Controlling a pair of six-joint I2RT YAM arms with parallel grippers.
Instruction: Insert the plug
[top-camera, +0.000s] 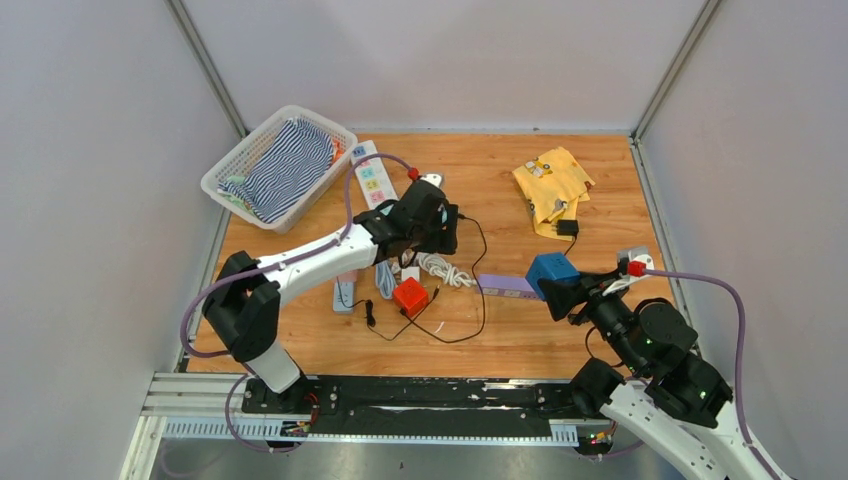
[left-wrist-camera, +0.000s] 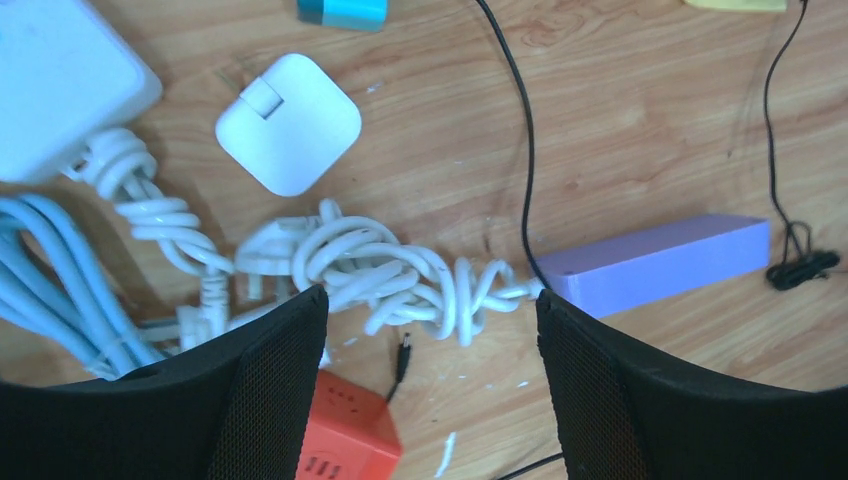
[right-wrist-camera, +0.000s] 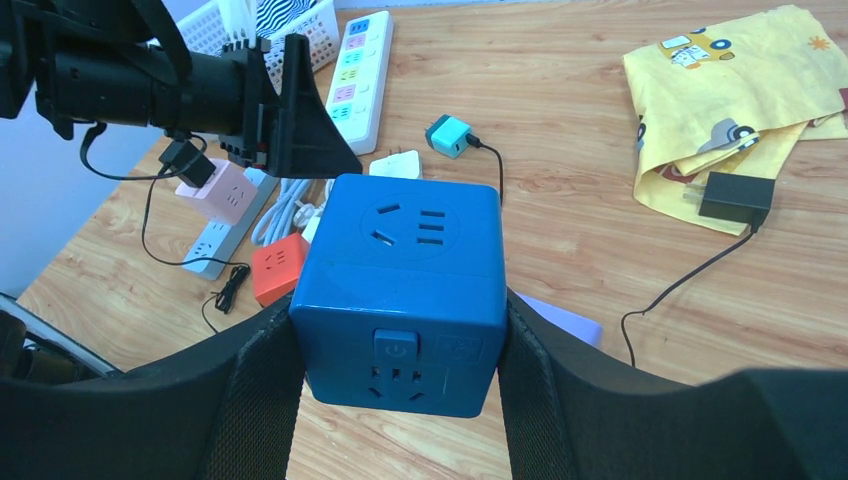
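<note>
A blue cube socket (right-wrist-camera: 400, 250) with slots on its top and front is held above the table, my right gripper shut on its sides. My left gripper stands open above the table, nothing between its fingers. In the left wrist view a teal plug (left-wrist-camera: 350, 10) is cut by the top edge; the right wrist view shows this plug (right-wrist-camera: 450, 136) lying on the wood with a black cable (right-wrist-camera: 490, 150). A black plug (right-wrist-camera: 737, 197) rests on yellow cloth (right-wrist-camera: 740, 100) at the right. A purple block (left-wrist-camera: 660, 262) lies right of the white coiled cord (left-wrist-camera: 400, 275).
Left of centre lie a red cube (top-camera: 410, 297), a white square piece (left-wrist-camera: 290, 125), a long white power strip (top-camera: 373, 175) and a pink cube (right-wrist-camera: 218, 192). The white basket (top-camera: 218, 188) stands at the back left. Bare wood lies front right of centre.
</note>
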